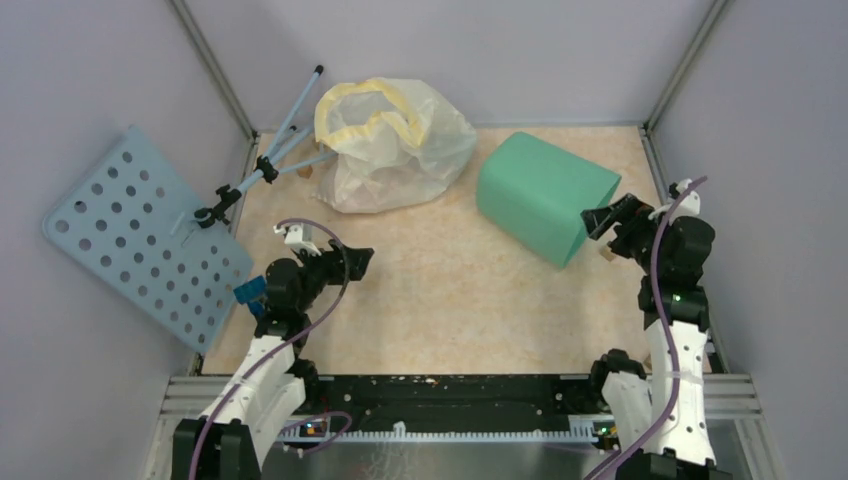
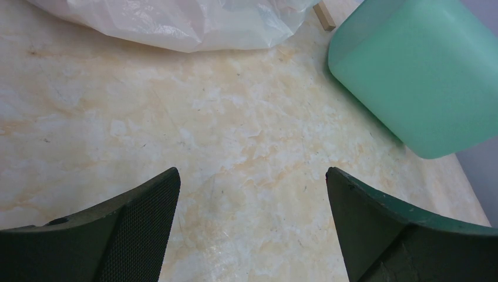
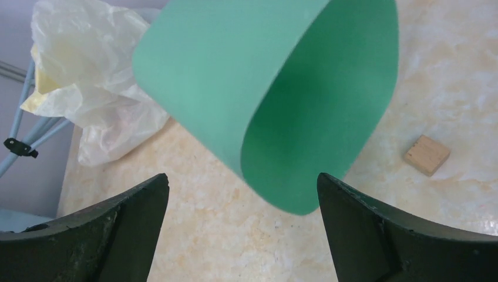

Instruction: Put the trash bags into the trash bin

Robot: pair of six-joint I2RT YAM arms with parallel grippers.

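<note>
A white, translucent trash bag (image 1: 400,165) with a yellow rim stands at the back of the table, its mouth gaping upward. To its right the green trash bin (image 1: 540,190) lies on its side, and its open end faces the right gripper in the right wrist view. My left gripper (image 1: 368,262) is open over bare table, in front of the bag and apart from it. Also open, my right gripper (image 1: 592,224) hovers by the bin's mouth; the right wrist view shows nothing between its fingers. Contact with the bin's rim cannot be told.
A light blue perforated board (image 1: 145,235) with a tripod-like stand (image 1: 285,150) fills the left side, close to the bag. Small wooden blocks (image 3: 427,155) lie near the bin. The table's middle (image 1: 450,300) is clear.
</note>
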